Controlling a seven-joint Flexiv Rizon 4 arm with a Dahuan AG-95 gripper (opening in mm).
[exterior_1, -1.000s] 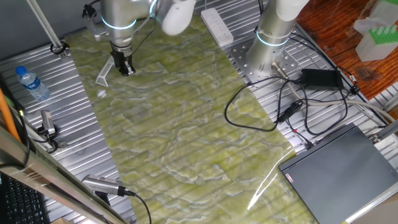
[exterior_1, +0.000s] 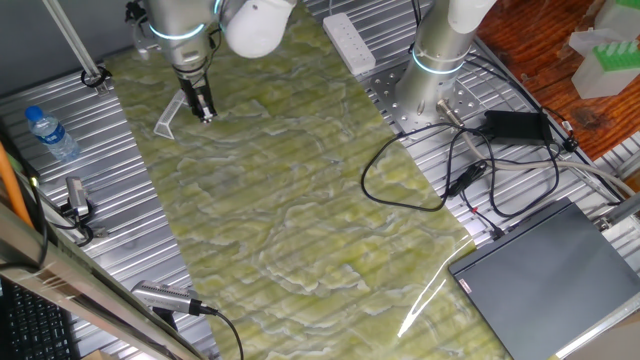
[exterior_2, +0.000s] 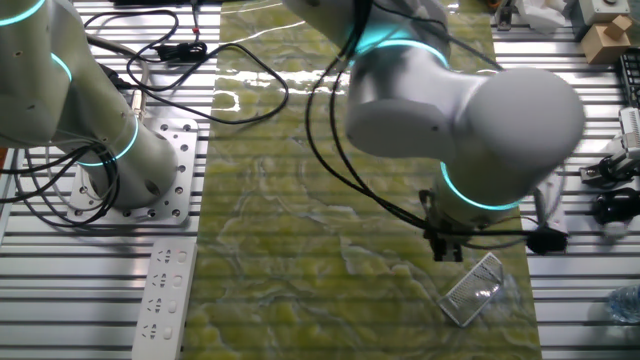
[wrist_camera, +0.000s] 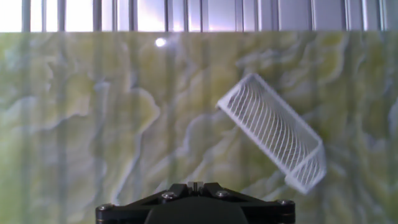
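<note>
A white slatted basket or rack lies slanted on the green marbled mat, right of and ahead of my gripper in the wrist view. My fingers meet at the bottom of that view, shut, and nothing shows between them. From exterior view 1, the gripper points down over the mat, just right of the white basket. Exterior view 2 has the basket below and right of the gripper, apart from it. A small bright spot shows near the mat's far edge; I cannot tell what it is.
A water bottle stands on the metal slats at left. The power strip, my arm's base, looped black cable and laptop line the right side. The middle of the mat is bare.
My arm has shifted slightly left. A small pale spot on the mat near the basket a second ago no longer shows in exterior view 1. The basket has stayed put.
</note>
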